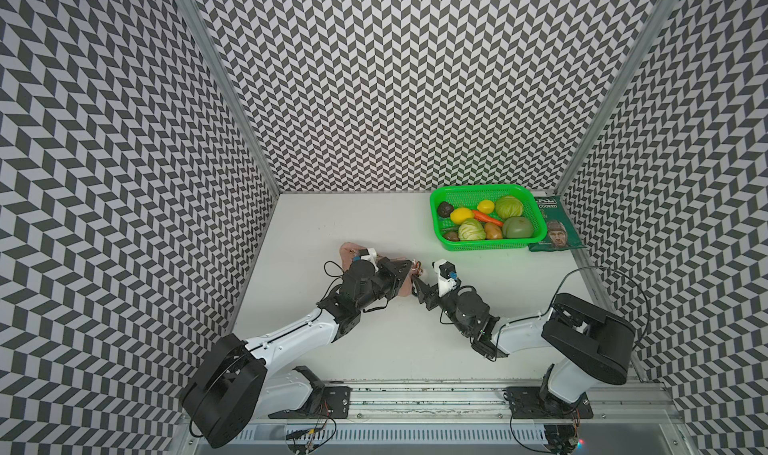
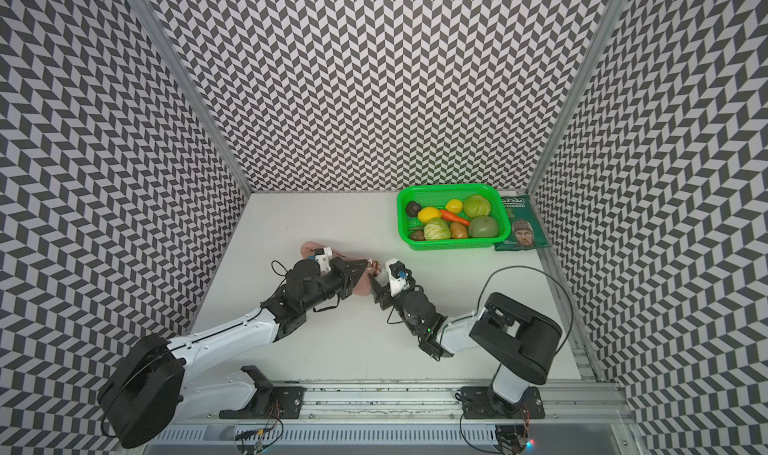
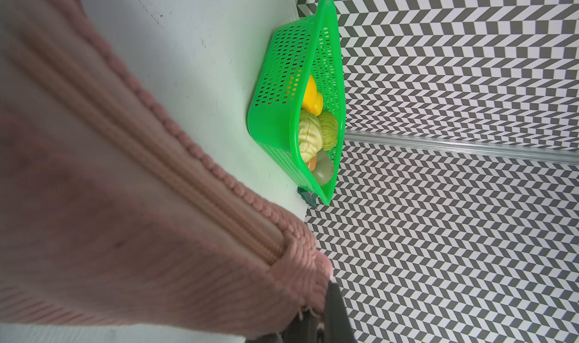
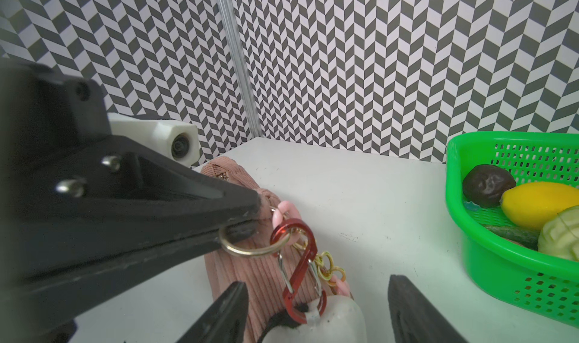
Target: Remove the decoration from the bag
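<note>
The pink corduroy bag (image 3: 120, 222) lies on the table, its zip facing up in the left wrist view. My left gripper is shut, and a thin metal ring (image 4: 244, 251) comes out from its fingertips. A red carabiner (image 4: 297, 276) hangs through that ring. Below it is the decoration, a white and black rounded charm (image 4: 337, 325), partly cut off by the frame's lower edge. My right gripper stands part open, one finger (image 4: 232, 313) left of the charm and the other to its right with a gap. From above, the charm is hidden by the right gripper (image 1: 421, 285).
A green basket (image 1: 438, 235) of toy fruit and vegetables stands behind and to the right. Past it lies a dark green packet (image 1: 560, 227). The front and left of the table are clear.
</note>
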